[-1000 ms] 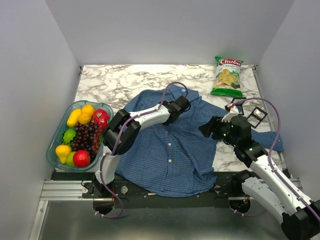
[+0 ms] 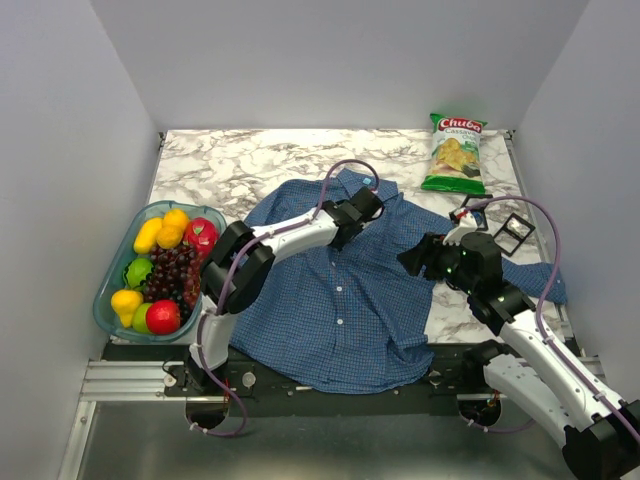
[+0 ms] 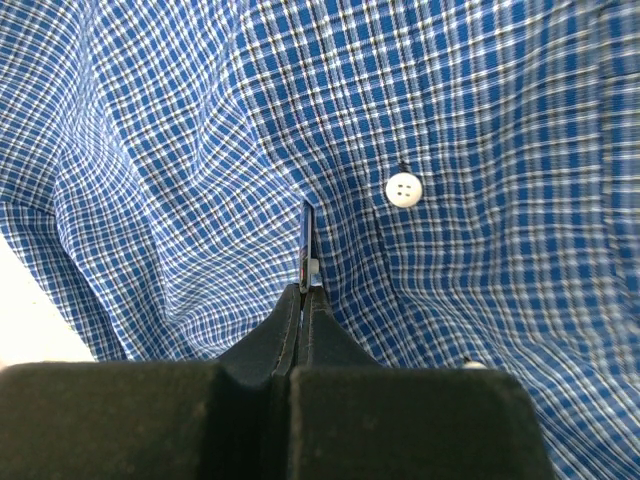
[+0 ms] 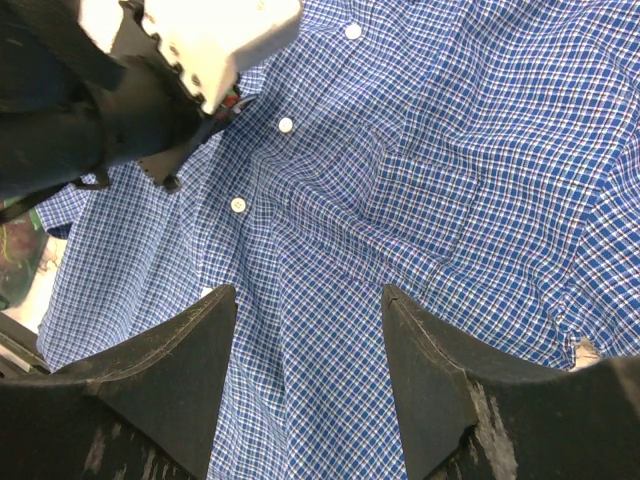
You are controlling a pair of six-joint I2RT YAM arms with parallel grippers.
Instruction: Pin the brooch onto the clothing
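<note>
The blue checked shirt (image 2: 330, 340) lies spread on the marble table. My left gripper is shut just over the cloth near a white button (image 3: 403, 189); a small dark, narrow strip (image 3: 305, 240) shows at its tips against a fold, too small to name surely. In the right wrist view the left arm (image 4: 120, 110) covers the upper left of the shirt. My right gripper (image 2: 410, 258) hovers at the shirt's right side, its fingers apart (image 4: 190, 380) with only cloth visible below between them.
A basin of fruit (image 2: 112, 290) stands at the left. A chips bag (image 2: 455, 155) lies at the back right, with small dark-framed squares (image 2: 516, 232) below it. Bare marble (image 2: 230, 160) is free at the back left.
In the top view my left arm has shifted very slightly; the right arm shows no visible change.
</note>
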